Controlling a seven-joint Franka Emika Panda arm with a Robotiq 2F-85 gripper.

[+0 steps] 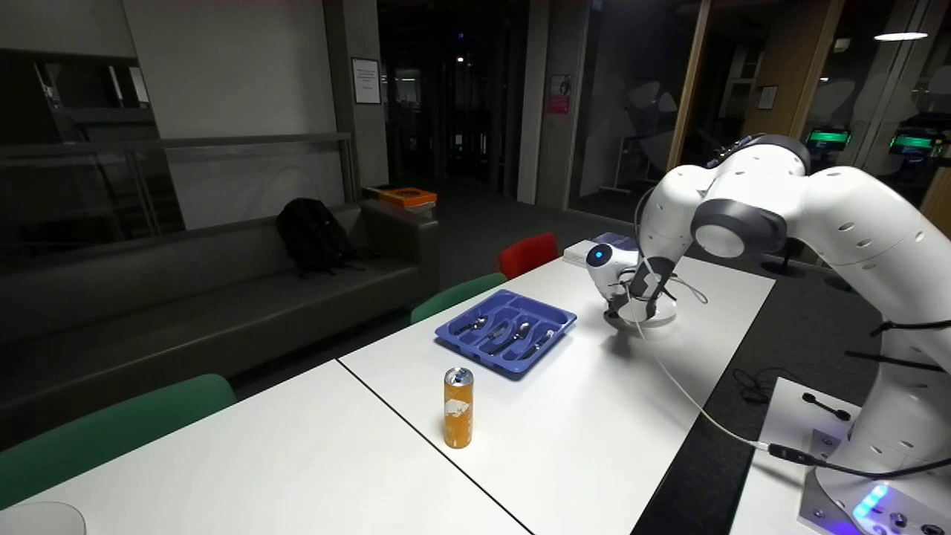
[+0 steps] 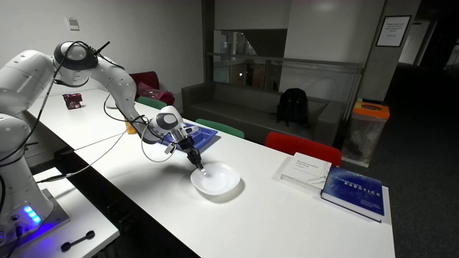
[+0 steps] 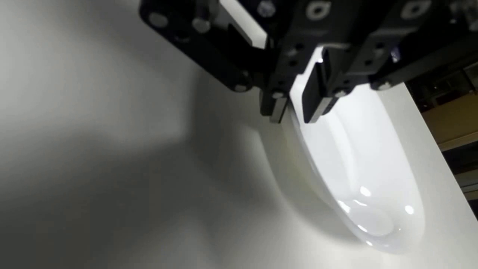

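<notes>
A shallow white dish [image 2: 217,178] rests on the table at the gripper end of the arm. My gripper [image 2: 200,166] points down at the dish's near-left rim. In the wrist view the fingers of the gripper stand part open, with a clear gap. The white dish [image 3: 367,170] has its rim running up into that gap, one finger outside and the other over the inner side. No contact with either finger shows. In exterior view 1 the arm partly hides the dish [image 1: 661,313].
A blue cutlery tray [image 1: 455,339] with several utensils lies nearby, and an orange can [image 1: 458,410] stands closer to the table seam. Two books, a white one [image 2: 305,170] and a blue one [image 2: 353,193], occupy the far end. Clear table surrounds the dish.
</notes>
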